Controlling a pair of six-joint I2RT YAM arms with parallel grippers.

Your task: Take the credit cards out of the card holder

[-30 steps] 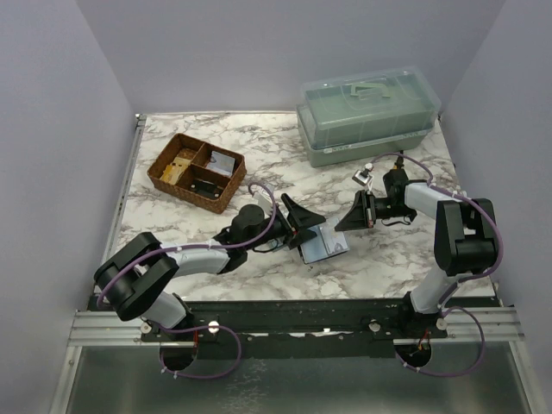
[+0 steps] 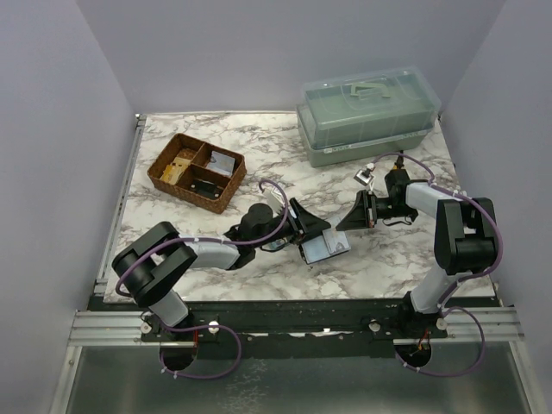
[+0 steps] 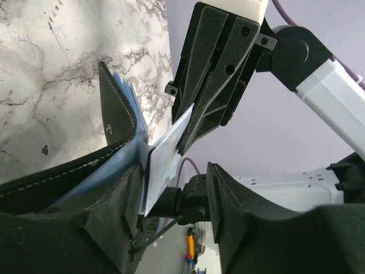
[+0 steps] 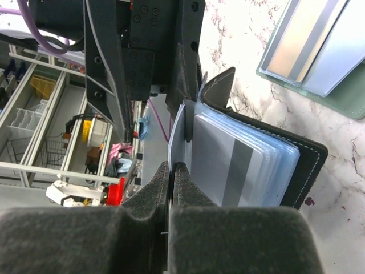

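Note:
The card holder (image 4: 302, 171), black leather with white stitching, stands open with a stack of blue and silver cards (image 4: 228, 160) inside. My right gripper (image 2: 349, 224) is shut at one side of it, a thin pale flap or card edge (image 3: 165, 157) at its fingertips. My left gripper (image 2: 306, 224) is part open at the other side, its fingers around the holder's edge and that pale sheet in the left wrist view; whether it grips either is unclear.
A brown divided basket (image 2: 197, 172) sits at the back left, clear green lidded boxes (image 2: 366, 112) at the back right. Under the left arm lie more cards (image 4: 305, 40). The marble table around is mostly clear.
The left arm has shifted slightly, and its gripper's fingers appear closer together over the holder than a second ago. The right gripper has stayed in place.

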